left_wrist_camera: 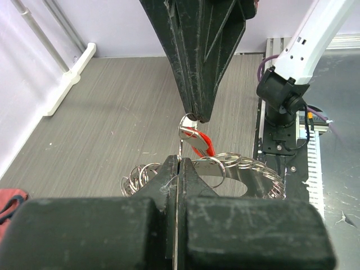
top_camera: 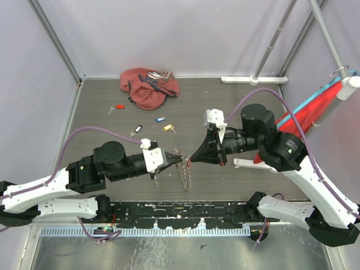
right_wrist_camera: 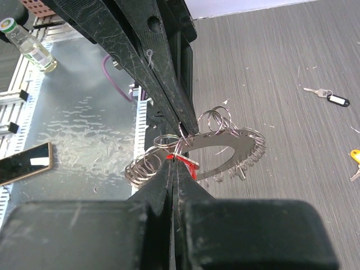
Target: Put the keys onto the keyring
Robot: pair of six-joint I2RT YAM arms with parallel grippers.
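The keyring (top_camera: 184, 173), a flat metal oval strung with several thin wire loops, hangs above the table between both grippers. In the left wrist view its coils (left_wrist_camera: 264, 171) curve off to the right. My left gripper is shut on one thin loop at its fingertips. Opposite it, my right gripper is shut at a small red-edged metal piece (left_wrist_camera: 203, 142) beside that loop. How the piece and the loop cross is too small to tell. Loose keys lie on the table, with red (top_camera: 120, 106), black (top_camera: 138, 128), blue (top_camera: 160, 119) and yellow (top_camera: 168, 127) tags.
A dark red cloth bag (top_camera: 149, 89) lies at the back. White tubes and a red fabric (top_camera: 315, 115) stand at the right. A phone (right_wrist_camera: 25, 163) and a small bottle (right_wrist_camera: 31, 48) sit off the front edge. The table's middle right is clear.
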